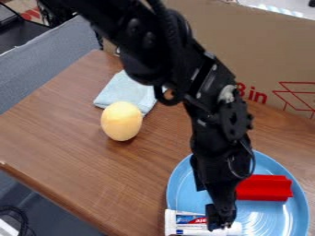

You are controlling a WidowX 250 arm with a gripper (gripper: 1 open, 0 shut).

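My black gripper (222, 214) reaches down from the top of the view over a blue plate (285, 218), its tips low beside a white, blue and red toothpaste tube (194, 226) at the plate's front left. A red, long, angular block with a groove (266, 188) lies on the plate to the right of the gripper. I cannot see clearly whether anything is between the fingers; the gripper looks open, partly hidden by its own body.
A yellow oval object (122, 121) sits on the wooden table (74, 138), with a pale cloth (123, 88) behind it. A cardboard box (246, 46) stands along the back. The table's left half is mostly clear.
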